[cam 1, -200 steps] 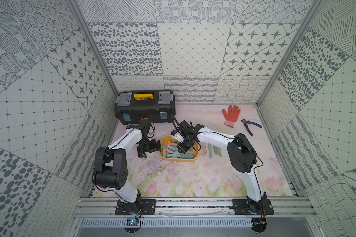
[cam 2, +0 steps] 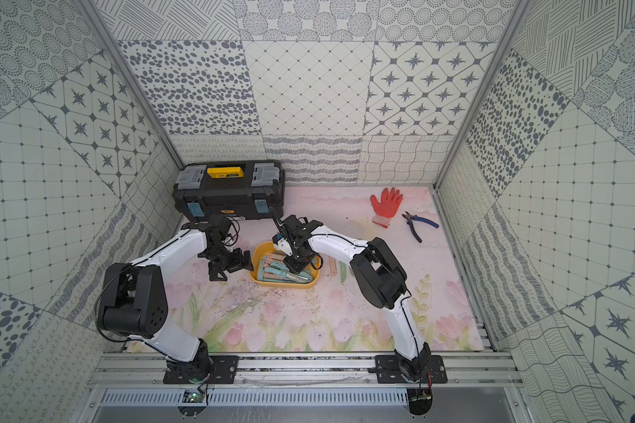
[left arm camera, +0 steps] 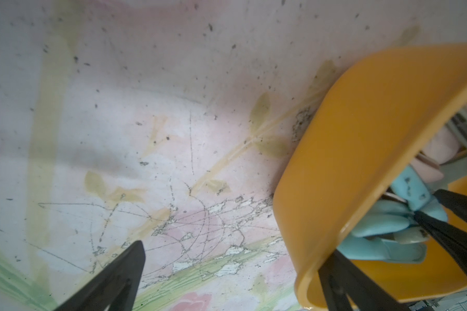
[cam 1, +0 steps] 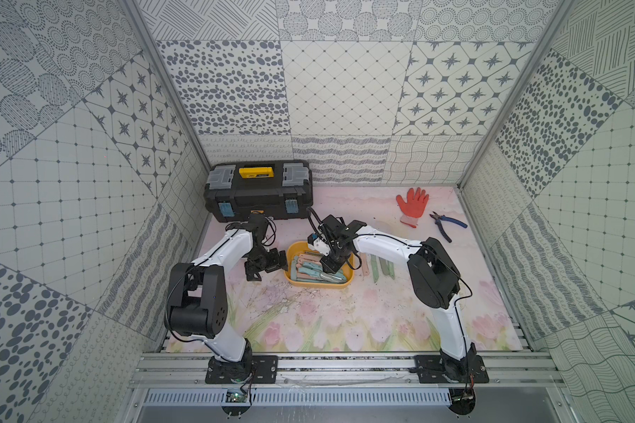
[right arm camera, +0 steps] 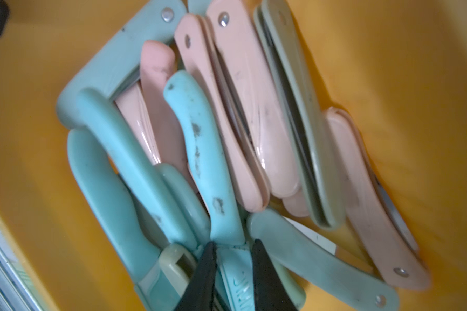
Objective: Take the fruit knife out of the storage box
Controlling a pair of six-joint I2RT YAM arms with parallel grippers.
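Observation:
An orange storage box [cam 1: 293, 280] [left arm camera: 321, 155] holds several pink, mint and light-blue fruit knives, piled loosely. In the right wrist view my right gripper is down in the box with its fingers on either side of a light-blue knife [right arm camera: 205, 171], low on that knife; whether it grips firmly cannot be told. My left gripper stands open at the box's left edge, one finger at the rim, nothing between them.
A black toolbox [cam 1: 257, 194] stands at the back left. A red glove [cam 1: 412, 204] and pliers [cam 1: 444, 224] lie at the back right. Several knives [cam 1: 374, 266] lie on the table right of the box. The front is clear.
The right gripper and the knives under it have shifted slightly in the box. The left arm has not moved.

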